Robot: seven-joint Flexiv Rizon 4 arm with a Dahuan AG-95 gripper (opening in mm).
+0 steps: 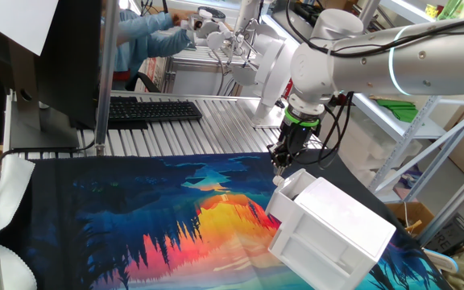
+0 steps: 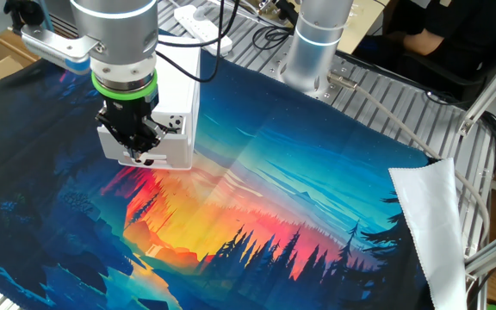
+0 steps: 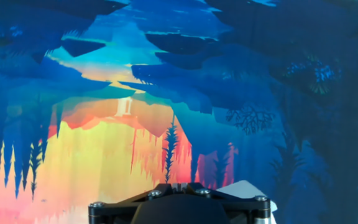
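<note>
A white drawer box (image 1: pixel 337 221) stands at the right of the printed cloth. Its top drawer (image 1: pixel 284 205) is pulled partly out, with the dark inside showing at its upper edge. A small round knob (image 1: pixel 278 180) is on the drawer's front. Just above the knob, pointing down, is my gripper (image 1: pixel 279 170). In the wrist view the fingers of the gripper meet in the middle, so it looks shut. The knob is hidden there, and whether it touches or sits between the fingertips I cannot tell. A white corner of the box (image 3: pixel 247 191) shows behind the gripper.
The colourful landscape cloth (image 1: pixel 159 225) covers the table and is clear left of the box. Behind it lie a black keyboard (image 1: pixel 153 110) and a ribbed metal surface. A white cloth piece (image 2: pixel 433 228) lies at the left edge. A power strip (image 2: pixel 201 26) stands behind the box.
</note>
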